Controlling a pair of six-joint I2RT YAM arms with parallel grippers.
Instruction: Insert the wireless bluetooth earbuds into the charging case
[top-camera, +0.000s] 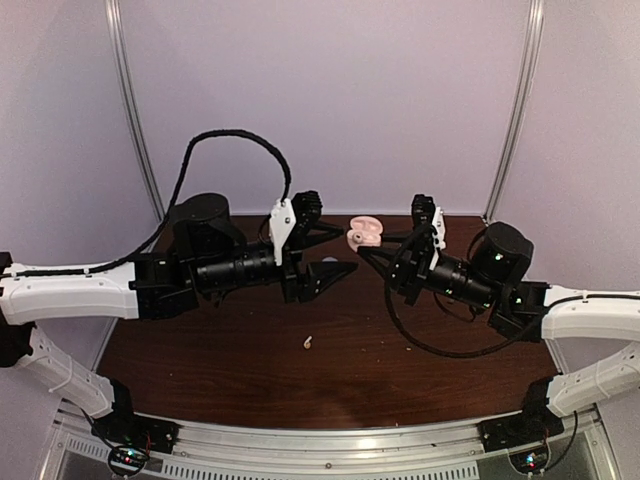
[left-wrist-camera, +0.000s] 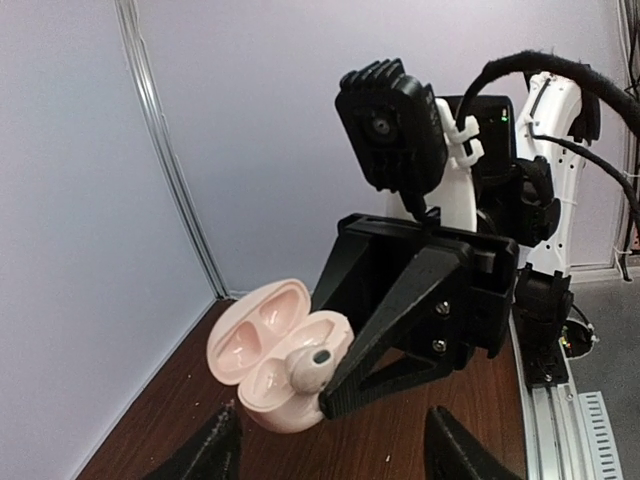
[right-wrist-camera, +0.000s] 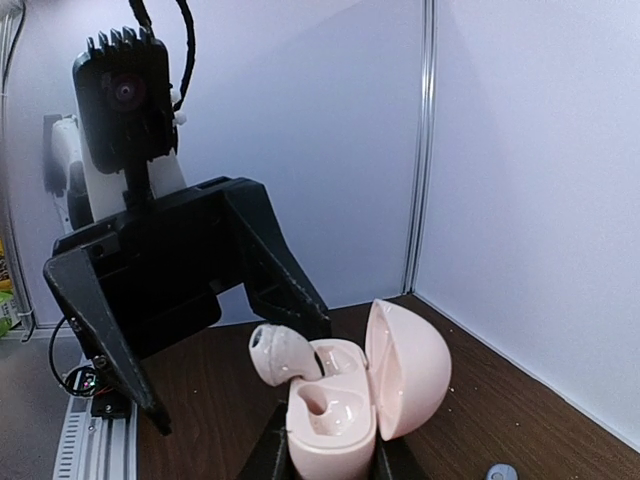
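Note:
The pink charging case (right-wrist-camera: 331, 424), lid raised, is clasped in my right gripper. One pink earbud (right-wrist-camera: 283, 355) leans out of the case's far well in the right wrist view; its head stands tilted above the rim, not seated flush. The near well is empty. My left gripper (top-camera: 348, 251) is open to the left of the case, with nothing between its fingers. In the top view a second, small pale earbud (top-camera: 307, 342) lies on the dark table in front of the arms.
Brown tabletop (top-camera: 250, 380) is clear around the loose earbud. A small bluish-grey object (right-wrist-camera: 501, 471) shows at the lower right of the right wrist view. White walls enclose the back and sides.

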